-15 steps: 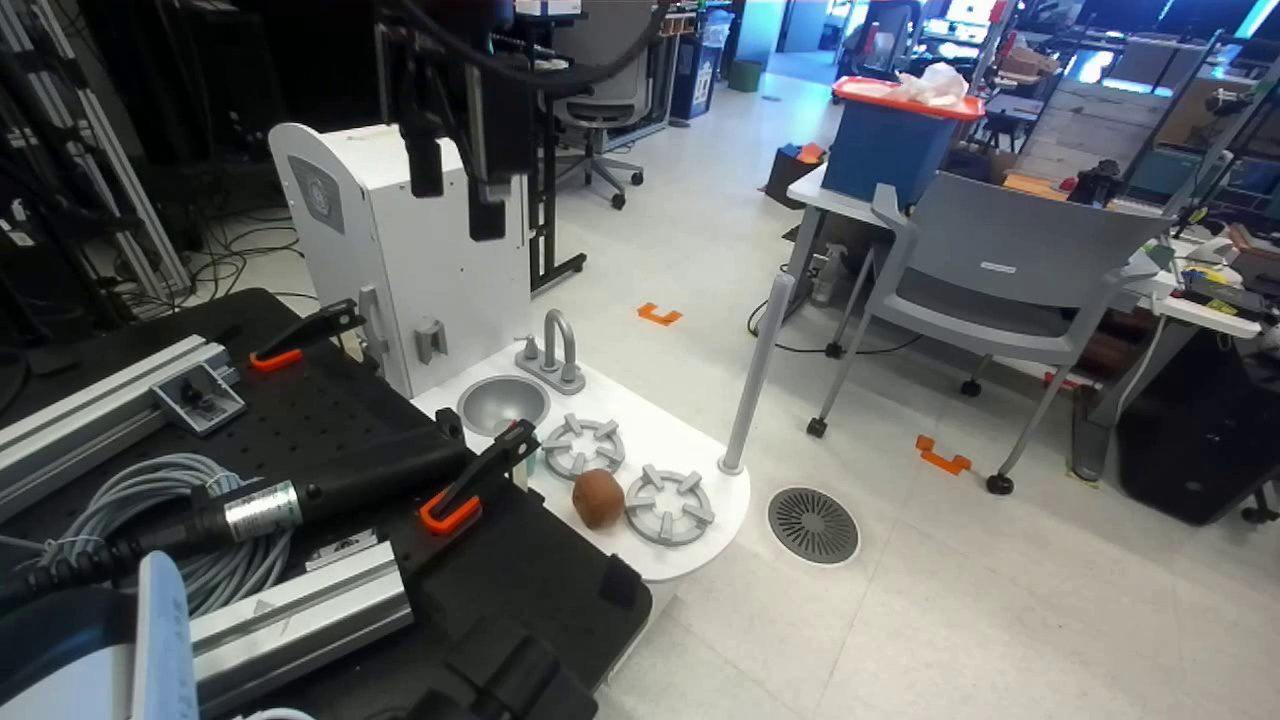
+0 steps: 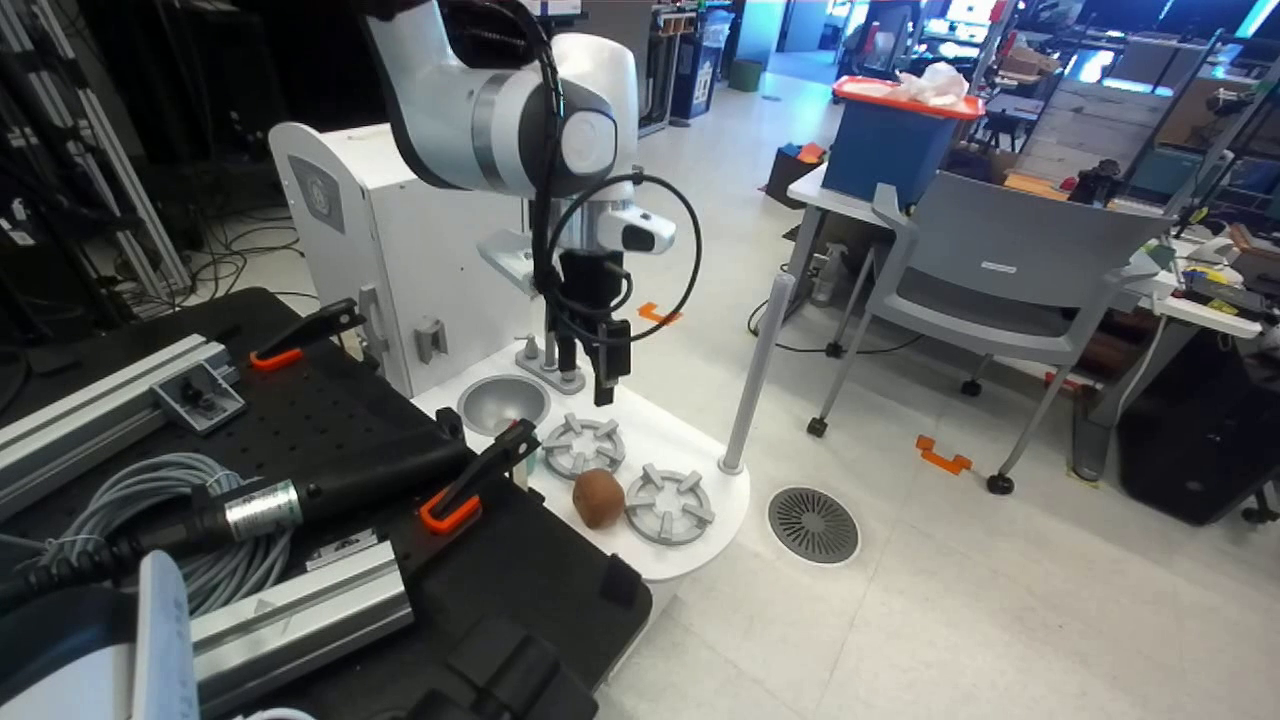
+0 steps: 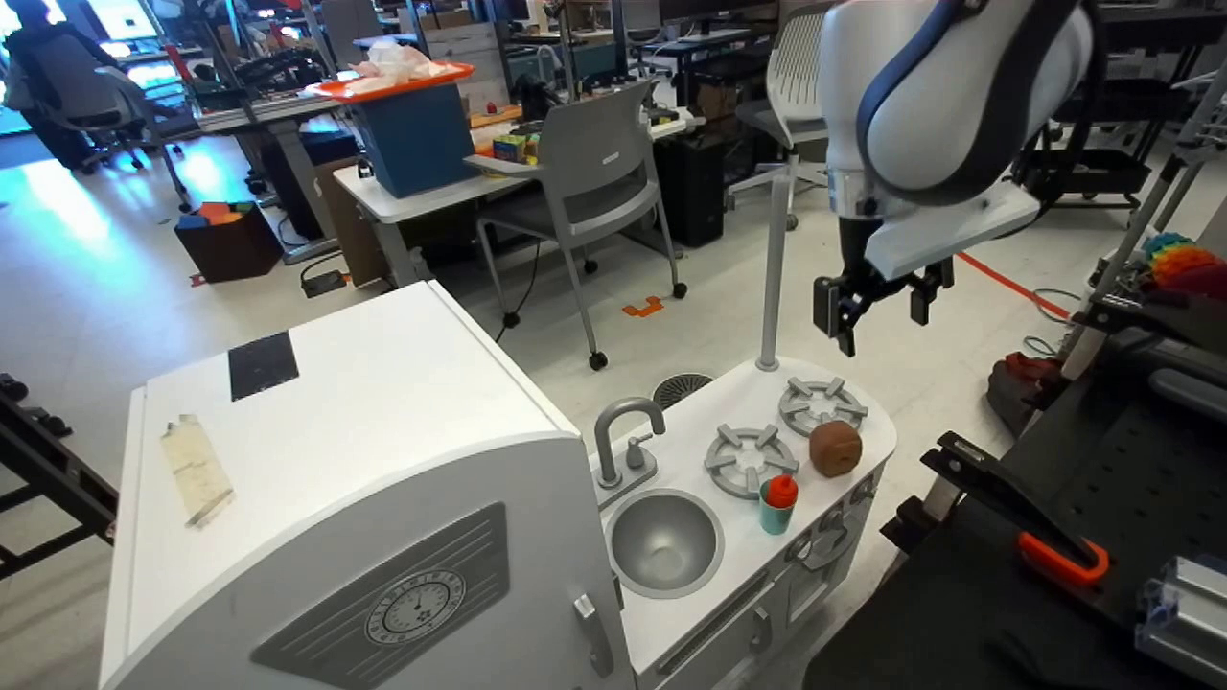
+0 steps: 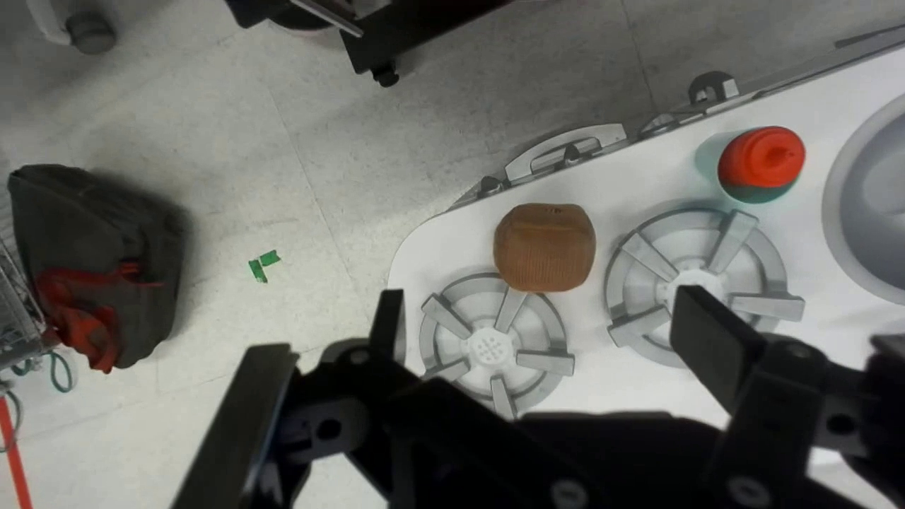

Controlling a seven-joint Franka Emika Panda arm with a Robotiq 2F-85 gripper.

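Observation:
My gripper is open, its fingers wide apart with nothing between them. It hangs above the white counter of a toy kitchen, clear of everything on it. Below, a brown roundish object point(image 4: 544, 250) rests on the counter between two grey burners, close to the front edge. A teal cup point(image 3: 775, 519) stands beside the burner nearer the sink, with a red thing point(image 4: 766, 158) sticking out of its top. The left burner point(image 4: 493, 343) and the right burner point(image 4: 696, 284) both have bare tops.
A grey sink bowl point(image 3: 664, 542) and a faucet point(image 3: 622, 437) take up the counter's cabinet end. A grey upright post point(image 2: 758, 372) rises from the back edge. The white cabinet point(image 2: 444, 252) stands tall at one side, and a black table point(image 2: 504, 588) with clamps lies in front.
From high in front of the white cabinet, my gripper has come down and across over the counter, and the arm is now in view. The brown object and burners have not moved.

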